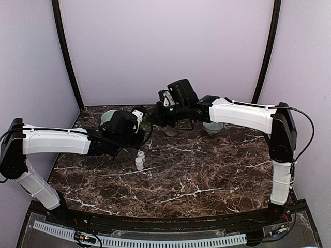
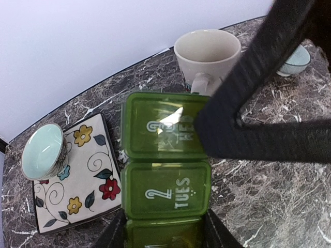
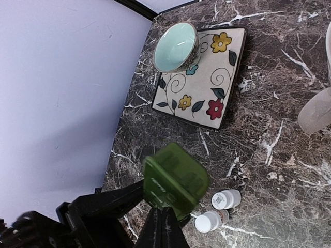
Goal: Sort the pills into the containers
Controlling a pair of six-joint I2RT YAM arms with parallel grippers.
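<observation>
A green pill organizer (image 2: pixel 165 188) with lids marked 2 TUES and a partly covered WED fills the middle of the left wrist view. My left gripper is shut on its lower part. In the right wrist view the organizer (image 3: pixel 176 178) is held up and tilted, slightly blurred. My right gripper is shut, its fingertips together and nothing between them, with the organizer outside them. In the left wrist view its dark finger (image 2: pixel 230 111) overlaps the WED lid's right edge; contact I cannot tell. Both visible lids look closed.
Two white bottles, one nearer (image 3: pixel 209 221) and one behind (image 3: pixel 227 199), stand below the organizer. A flowered tray (image 2: pixel 77 175) bears a pale green bowl (image 2: pixel 45 152). A white mug (image 2: pixel 207 57) and another bowl (image 2: pixel 296 63) stand farther back. The table's front (image 1: pixel 170 181) is clear.
</observation>
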